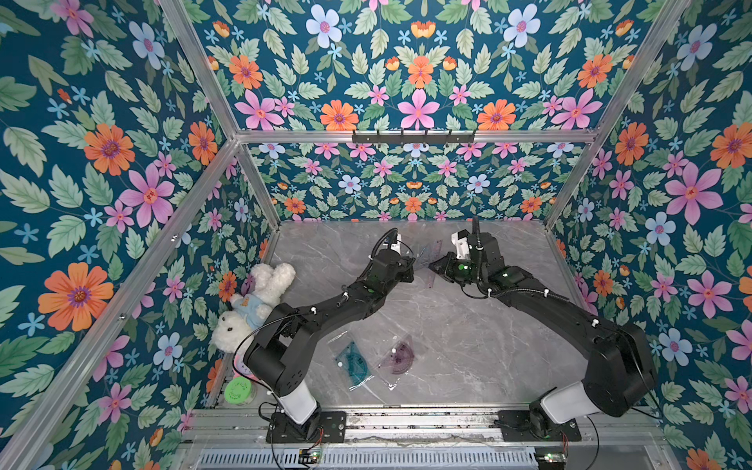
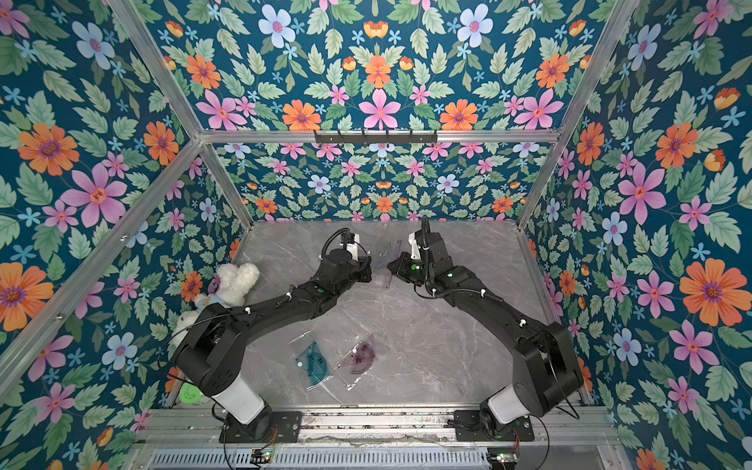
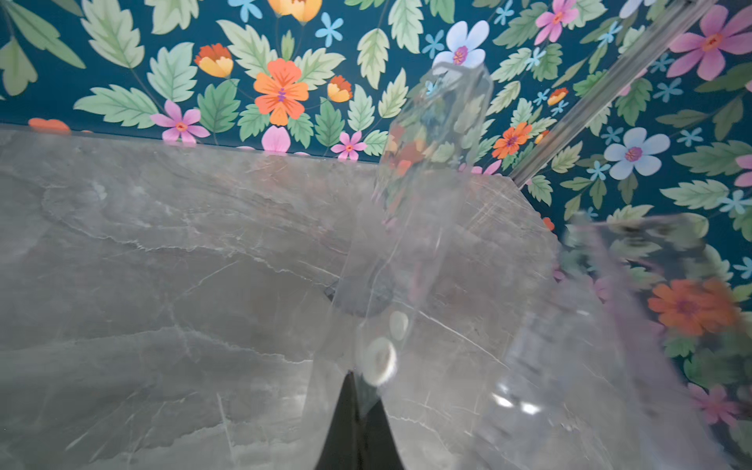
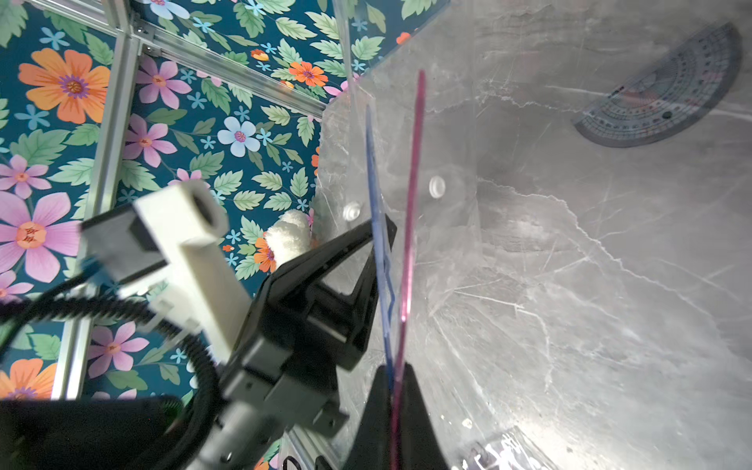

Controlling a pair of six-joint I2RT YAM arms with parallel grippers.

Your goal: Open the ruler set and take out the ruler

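In the left wrist view, the clear pouch (image 3: 423,196) with white snap buttons stands up from my left gripper, which is shut on its film. My right gripper is shut on thin flat pieces, seen edge-on as a blue strip (image 4: 377,196) and a pink strip (image 4: 413,196). These look like the rulers; they stand apart from the pouch at the right of the left wrist view, blurred. A grey protractor (image 4: 666,90) lies loose on the table. Both grippers face each other near the back middle.
A teal set (image 1: 352,364) and a purple set (image 1: 399,358) in clear pouches lie near the front. At the left edge are a white plush toy (image 1: 270,283) and a green lid (image 1: 237,390). The table's right half is mostly free.
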